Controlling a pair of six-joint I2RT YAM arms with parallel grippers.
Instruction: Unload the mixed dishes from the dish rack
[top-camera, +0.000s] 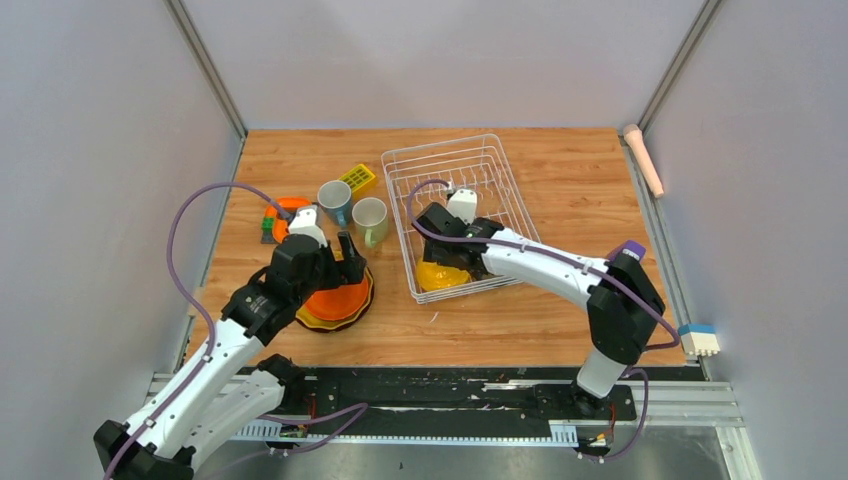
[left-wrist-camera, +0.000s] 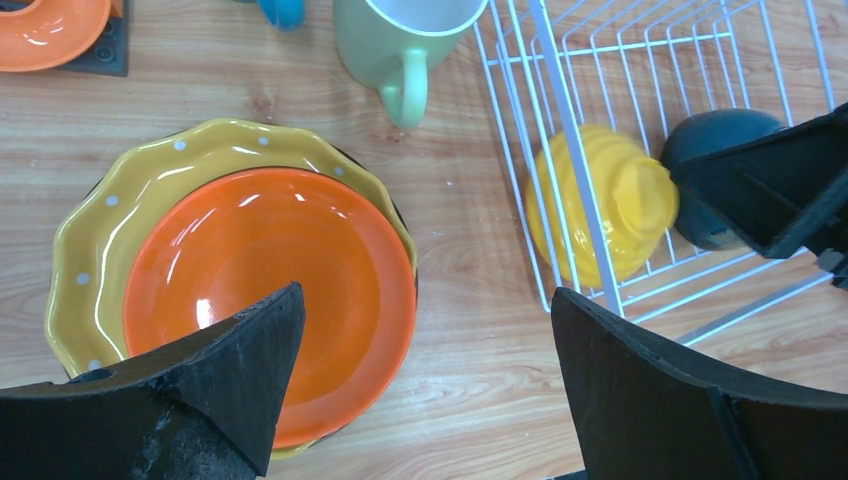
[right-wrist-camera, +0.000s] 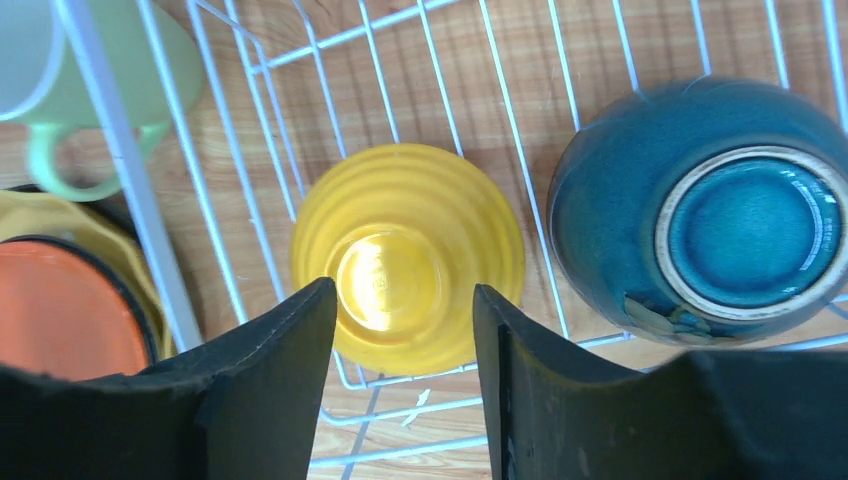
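Inside the white wire dish rack, a yellow bowl lies bottom up in the front left corner. Beside it a dark blue bowl also rests with its base up. My right gripper is over the yellow bowl, its fingers apart and the bowl showing between them; whether they touch it I cannot tell. Over the stacked plates my left gripper stands open and empty. An orange plate sits on a wavy-edged yellow plate, left of the rack.
A green mug and a blue-grey mug stand left of the rack. Behind them lies a yellow sponge-like block. Orange items are at the far left. The table's right side is clear.
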